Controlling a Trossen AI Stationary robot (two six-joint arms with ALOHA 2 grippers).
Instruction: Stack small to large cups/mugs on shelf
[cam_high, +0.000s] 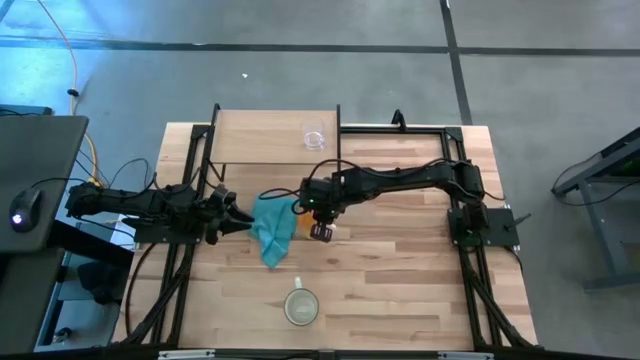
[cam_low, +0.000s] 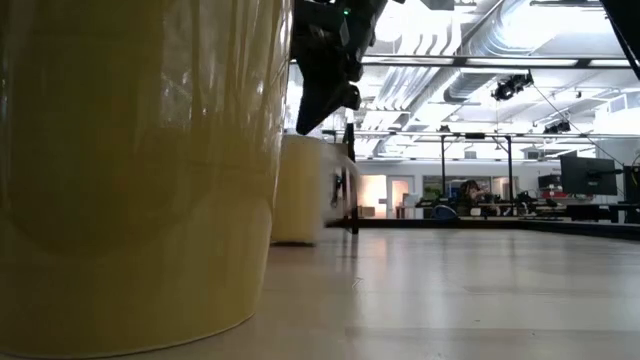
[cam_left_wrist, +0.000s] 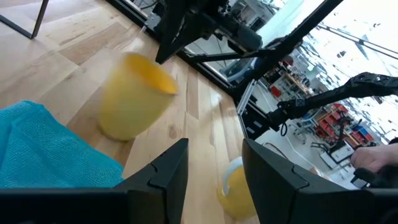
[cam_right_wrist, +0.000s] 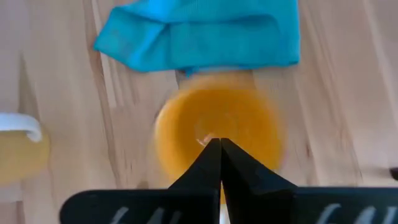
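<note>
The yellow mug (cam_left_wrist: 134, 102), blurred and slightly tilted, is by the blue cloth (cam_left_wrist: 56, 146); whether its base rests flat on the table cannot be told. My right gripper is shut with nothing between its fingers, above the mug and apart from it. Another mug, yellow with a white handle (cam_left_wrist: 236, 194), stands toward the table's front, seen from above as a pale mug (cam_high: 301, 306). On the shelf (cam_high: 260, 135) stands a small clear cup (cam_high: 313, 135). My left gripper is open and empty, left of the cloth.
In the low view the front mug (cam_low: 130, 180) fills the left side, close to the camera. Black frame rails (cam_high: 470, 290) run down both sides of the table. Bare wood (cam_high: 400, 270) lies free on the right half.
</note>
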